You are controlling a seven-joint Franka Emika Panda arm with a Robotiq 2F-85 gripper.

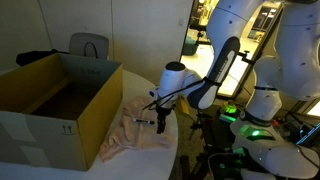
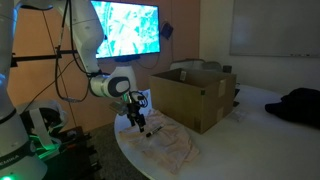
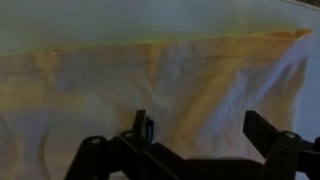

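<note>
A crumpled pale peach cloth lies on the white table. In the wrist view the cloth fills most of the picture, with one edge running across the top. My gripper is low over the cloth's right part in exterior view 1, its fingers spread apart. Between the fingertips only cloth shows. A small dark item is beside the left finger; what it is cannot be made out. In exterior view 1 a small light and dark item lies on the cloth next to the gripper. Whether the fingers touch the cloth is unclear.
A large open cardboard box stands on the table close to the cloth. A dark bundle rests at the far side. Bare table stretches beyond the cloth. Close to the arm is the table's rounded edge.
</note>
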